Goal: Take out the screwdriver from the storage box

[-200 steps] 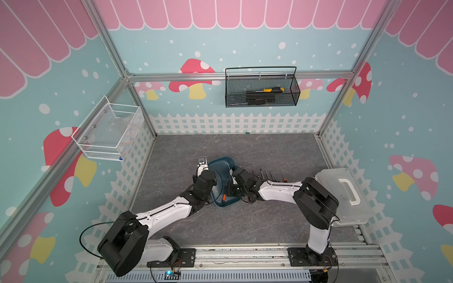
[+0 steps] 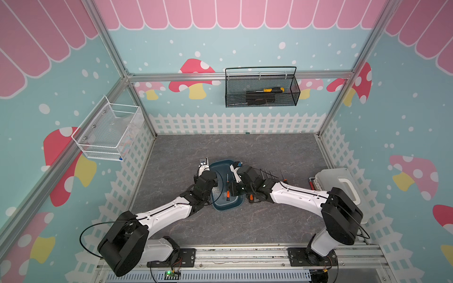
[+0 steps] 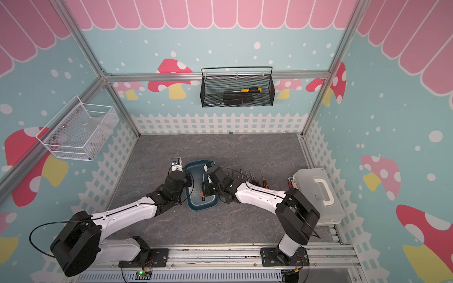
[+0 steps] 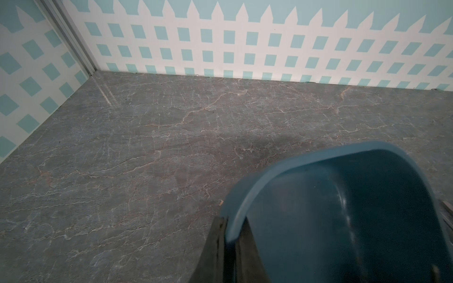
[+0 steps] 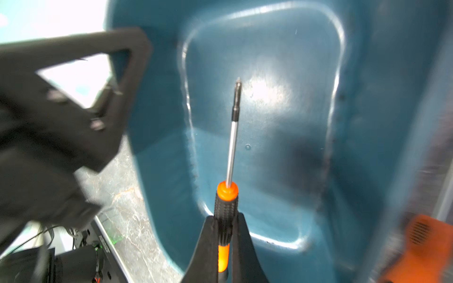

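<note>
A screwdriver (image 5: 227, 191) with an orange and black handle and a thin silver shaft hangs over the blue storage box (image 5: 264, 118) in the right wrist view. My right gripper is shut on its handle, and the tip points along the box, clear of its floor. In the left wrist view my left gripper is shut on the rim of the box (image 4: 302, 162). From above, the orange handle (image 2: 228, 193) shows over the box, between the two arms. The right arm hides part of the box's right side.
Several other screwdrivers (image 3: 264, 183) lie on the table right of the box, partly behind the right arm. A lidded clear case (image 3: 325, 193) stands at the far right. A black mesh basket (image 2: 262, 96) hangs on the back wall. The table behind the box is clear.
The right gripper has risen with the screwdriver, so the box floor looks farther away. The box has shifted slightly toward the front right; the left gripper still grips its rim.
</note>
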